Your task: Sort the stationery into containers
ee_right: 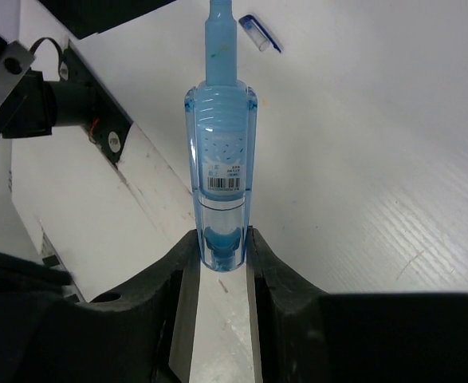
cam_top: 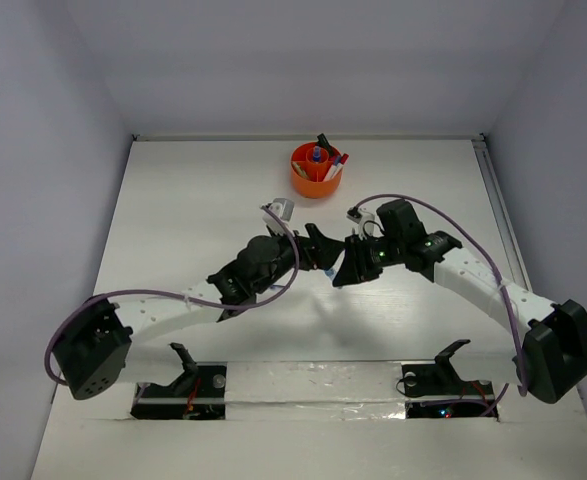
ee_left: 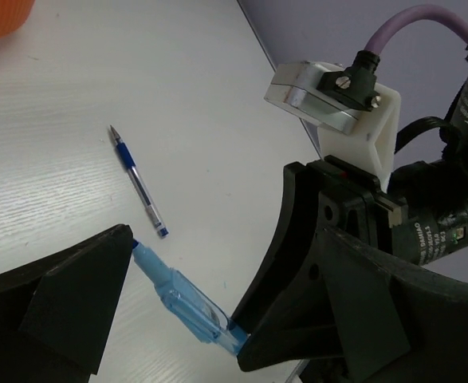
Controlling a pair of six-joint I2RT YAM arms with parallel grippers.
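Observation:
A light-blue marker [ee_right: 220,159] is held by its lower end in my shut right gripper, hanging over the table. In the left wrist view the marker [ee_left: 187,299] slants between the open fingers of my left gripper [cam_top: 323,245], its far end at the right gripper. A blue pen lies on the table, and a blue cap or pen end [ee_right: 260,33] shows in the right wrist view. The orange container [cam_top: 315,181] at the back holds an inner cup and several pens and markers.
The white table [cam_top: 193,180] is mostly clear left and right of the container. Grey walls [cam_top: 323,70] enclose the back and sides. Both arms meet near the table's centre, their grippers close together.

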